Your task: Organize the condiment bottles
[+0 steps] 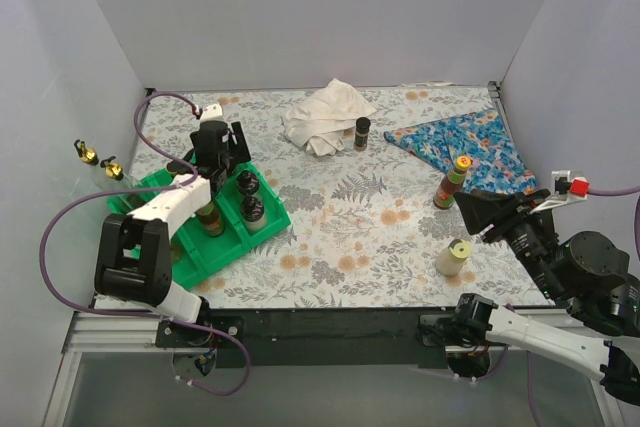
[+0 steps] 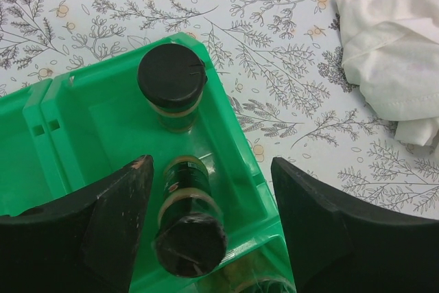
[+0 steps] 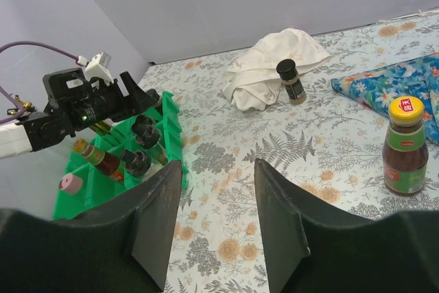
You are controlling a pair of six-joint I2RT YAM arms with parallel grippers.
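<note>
My left gripper hangs open over the back compartment of the green organizer (image 2: 233,135), where two black-capped bottles (image 2: 171,73) stand, one below its fingertips. Other bottles fill more compartments (image 1: 252,212). My right gripper is open at the right side, with nothing between its fingers. Near it stand a yellow-capped sauce bottle (image 3: 405,145) and a pale bottle (image 1: 453,258). A small dark-capped jar (image 3: 292,81) stands on the table, apart from the organizer.
A white cloth (image 1: 325,112) lies at the back centre and a blue floral cloth (image 1: 460,142) at the back right. The middle of the table is clear. Two gold-topped dispensers (image 1: 114,167) stand at the organizer's left.
</note>
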